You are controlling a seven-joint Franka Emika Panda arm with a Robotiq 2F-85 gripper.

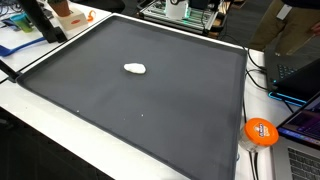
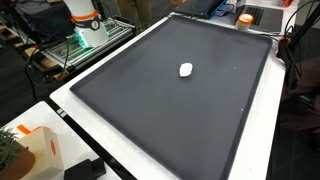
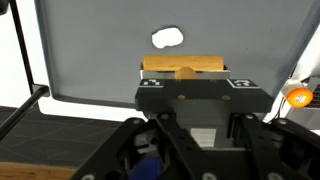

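Observation:
In the wrist view my gripper is shut on an orange-brown cylindrical object (image 3: 183, 63). That object lies crosswise just beyond the fingertips, with a small rounded part of it showing between them. A small white oval piece (image 3: 167, 37) lies on the dark grey board a little past it, apart from the gripper. The same white piece (image 1: 134, 68) rests alone on the board in exterior view 1, and the white piece (image 2: 185, 70) appears there in exterior view 2 too. Exterior view 1 shows neither the gripper nor the held object.
Most of the grey board (image 1: 150, 110) is bare, with a white table border (image 1: 100, 139) around it. An orange-lidded container (image 1: 261, 132) stands by the right edge near laptops and cables. A potted plant (image 2: 12, 152) is at the lower left of exterior view 2.

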